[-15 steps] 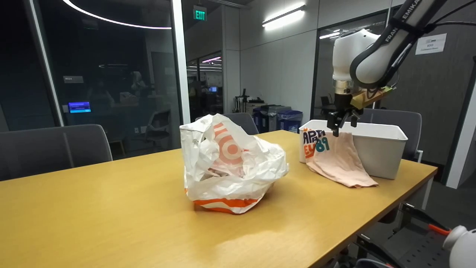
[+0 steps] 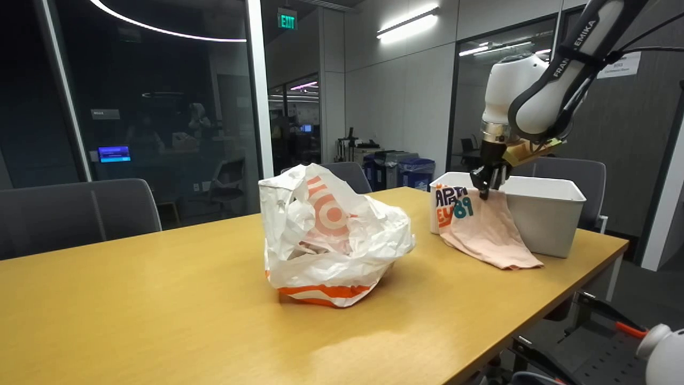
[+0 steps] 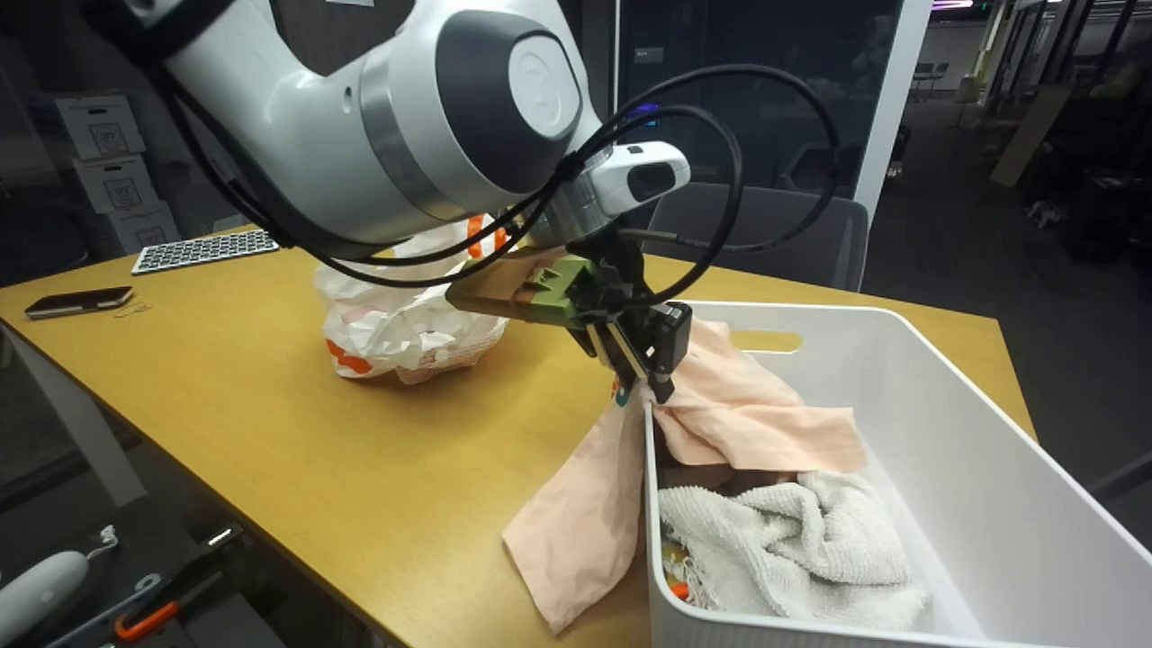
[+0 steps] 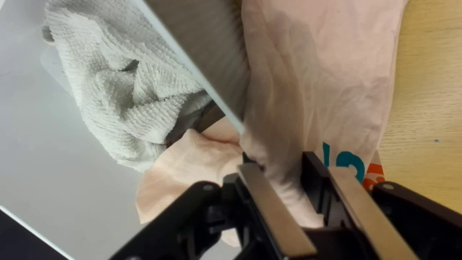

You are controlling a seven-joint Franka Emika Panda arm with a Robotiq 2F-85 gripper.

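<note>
A pale pink cloth with coloured lettering [image 2: 485, 225] hangs over the near wall of a white bin [image 3: 967, 432]. Part of the cloth [image 3: 578, 518] drapes outside down to the table, and another part lies inside the bin. My gripper [image 2: 492, 187] points down at the bin's rim. Seen from the wrist, the gripper has its two fingers apart, one on each side of the rim, with a fold of the pink cloth [image 4: 320, 78] between them. Whether both fingers touch the cloth is hard to tell.
Inside the bin lies a white ribbed towel [image 3: 799, 545]. A crumpled white plastic bag [image 2: 333, 237] stands mid-table. A phone [image 3: 77, 302] and a keyboard [image 3: 205, 252] rest at the table's far end. The table's left part is clear in the first exterior view.
The gripper has come down slightly onto the bin's rim, and its fingers stand closer together around the cloth. Cloth, bin and bag look the same.
</note>
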